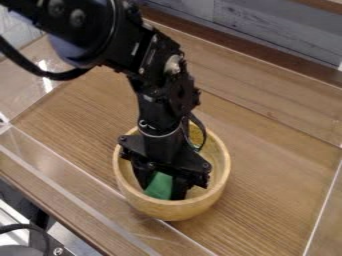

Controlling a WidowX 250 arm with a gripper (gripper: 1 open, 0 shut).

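Note:
My black gripper [163, 172] reaches down into a light wooden bowl [187, 208] near the middle of the view. It is shut on a green object [159, 186] inside the bowl, partly hidden by the fingers. The bowl's far part is largely hidden behind the gripper.
The wooden tabletop [274, 170] is clear to the right and at the upper left. A pale board wall [267, 35] runs along the back. The table's edge is at the lower left, with dark cables beyond it.

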